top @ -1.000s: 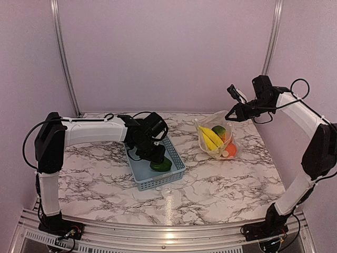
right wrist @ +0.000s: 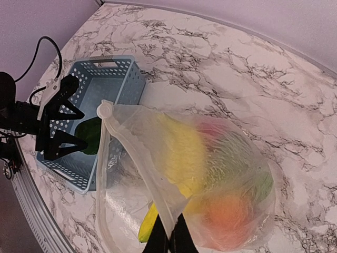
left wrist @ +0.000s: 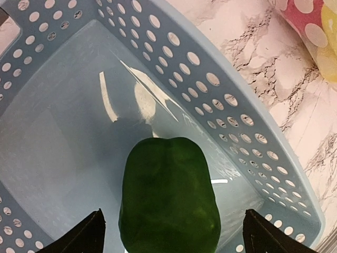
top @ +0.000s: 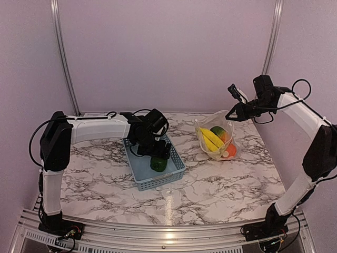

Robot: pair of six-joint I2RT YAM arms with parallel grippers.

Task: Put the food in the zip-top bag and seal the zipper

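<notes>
A dark green pepper (left wrist: 169, 192) lies in the blue basket (top: 158, 182). My left gripper is over it, open, its two fingertips on either side and gaps showing between them and the pepper. At the right, the clear zip top bag (right wrist: 131, 200) stands with its mouth spread, holding yellow bananas (top: 211, 138), a green-and-red fruit (top: 221, 133) and an orange fruit (top: 230, 151). My right gripper is shut on the bag's rim, holding the mouth up.
The basket's perforated walls (left wrist: 210, 79) rise close around the left gripper. Bare marble table (top: 221, 190) lies in front of the bag and between bag and basket. Walls close off the back and sides.
The pepper has turned in the basket, from lying crosswise to a more upright look in the top view. My left gripper has shifted back and right over it. The right arm and bag look still.
</notes>
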